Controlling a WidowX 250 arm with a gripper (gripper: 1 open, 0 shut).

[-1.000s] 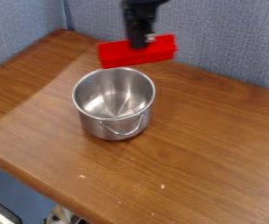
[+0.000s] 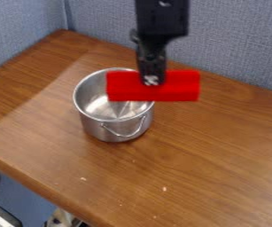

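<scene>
My gripper comes down from the top centre, shut on a red block, which is held level above a silver metal pot with a wire handle. The block hides the pot's right rim and part of its inside; whether it touches the rim I cannot tell.
The wooden table is clear to the right, left and front of the pot. Grey padded walls line the back and left side. Some dark and white hardware shows below the table's edge at the bottom left.
The gripper and red block have moved down toward the front and lie lower in view over the pot. The pot stands in place.
</scene>
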